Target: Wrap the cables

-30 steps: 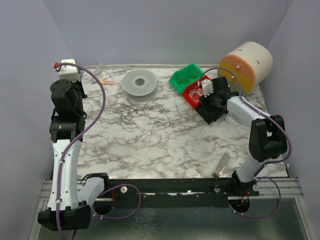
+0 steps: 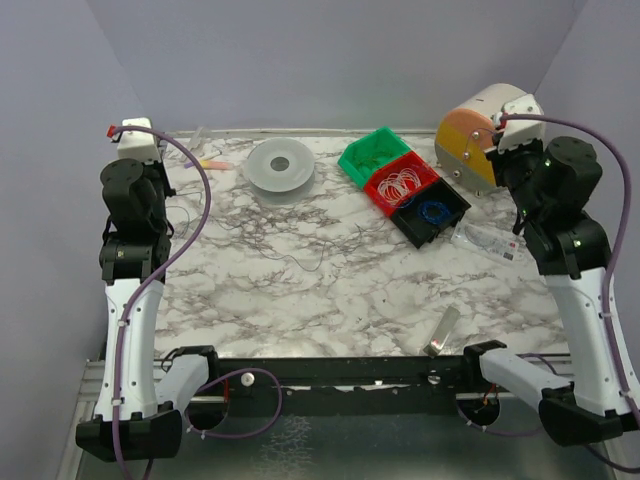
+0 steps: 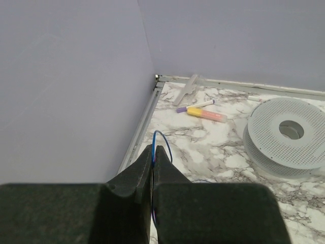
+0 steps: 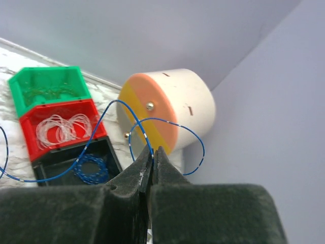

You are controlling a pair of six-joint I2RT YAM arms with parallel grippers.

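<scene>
A thin blue cable (image 4: pixel 112 103) runs between my two grippers. My left gripper, high above the far left of the table, is shut on the cable, which stands up in a small loop from its fingertips. In the right wrist view my right gripper is also shut on the cable; a curl of it hangs in front of the drum (image 4: pixel 152 124). That drum has a cream body and an orange and yellow face with metal pegs. The cable's middle lies faintly across the marble table (image 2: pixel 290 320). From above, the right arm partly covers the drum.
Green (image 2: pixel 372 150), red (image 2: pixel 408 165) and black bins (image 2: pixel 420 240) stand left of the drum, with rings of cable inside. A white spool (image 2: pixel 280 165) sits at the back, pens (image 2: pixel 215 164) at the back left, a metal bar (image 2: pixel 441 330) near the front. The table's middle holds only cable.
My right arm has swung right and back from above the bins to the front of the drum, drawing the cable along. The left arm has stayed put.
</scene>
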